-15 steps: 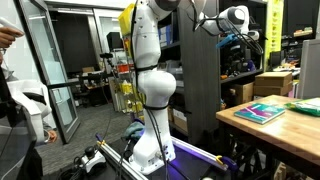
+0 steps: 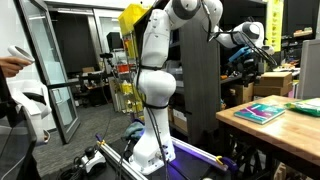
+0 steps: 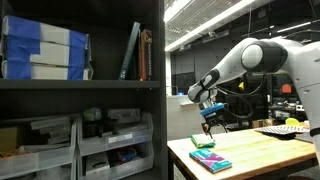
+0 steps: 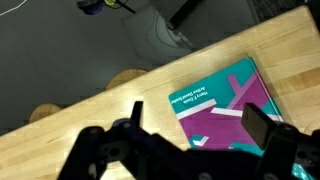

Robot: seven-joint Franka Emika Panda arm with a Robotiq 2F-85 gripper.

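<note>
A teal and magenta book [image 4: 225, 115] lies flat on the wooden table, close to its edge, in the wrist view. The same book [image 2: 260, 113] shows near the table's left edge in exterior view 1, and the book [image 3: 210, 160] is at the near left in exterior view 2. My gripper is open above the table with its fingers spread to either side and nothing between them. In exterior view 1 the gripper [image 2: 262, 66] hangs well clear over the book.
More books [image 3: 203, 142] lie farther along the table. At the left in exterior view 2 stands a dark shelf with blue-white boxes [image 3: 45, 58] and clear drawers [image 3: 118, 145]. Cardboard boxes [image 2: 272, 84] sit behind the table. Much of the wooden tabletop [image 3: 265, 142] is bare.
The arm has come down and the gripper now hangs lower, nearer the table and the book. The book has not moved.
</note>
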